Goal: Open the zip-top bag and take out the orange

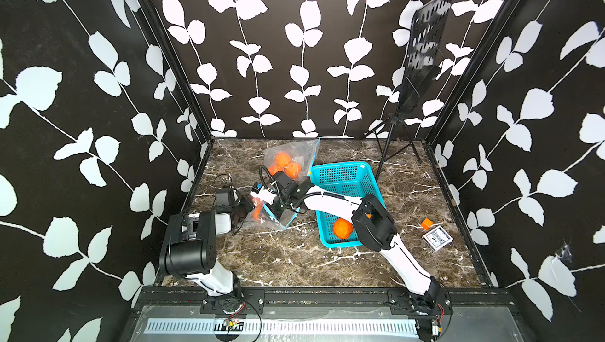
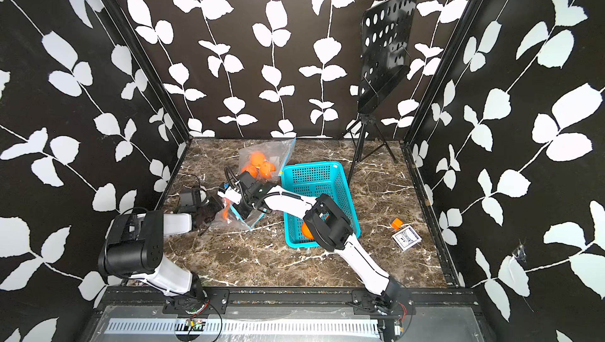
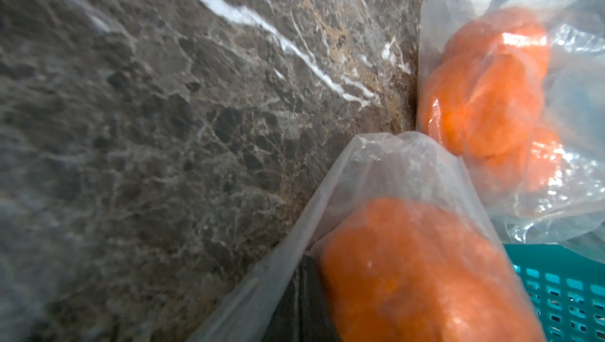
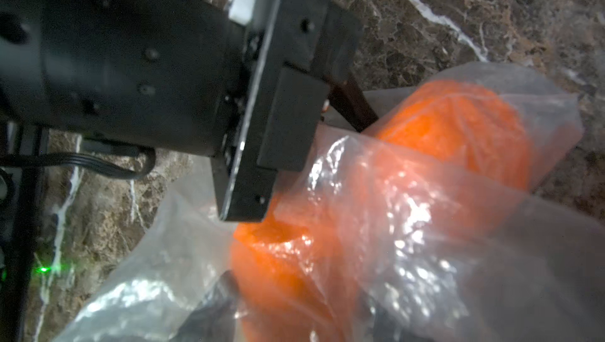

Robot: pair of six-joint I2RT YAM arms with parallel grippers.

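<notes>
A zip bag with oranges lies at the left, beneath both grippers. My left gripper is at its left side; in the left wrist view the bag's plastic covers the fingertips, and whether film is between them cannot be told. My right gripper is over the same bag from the right, and whether it is open or shut is hard to make out. In the right wrist view the oranges show through the crumpled plastic. A second bag of oranges lies behind the grippers.
A teal basket holding an orange sits centre right. An orange cube and a card lie at the right. A black stand rises at the back right.
</notes>
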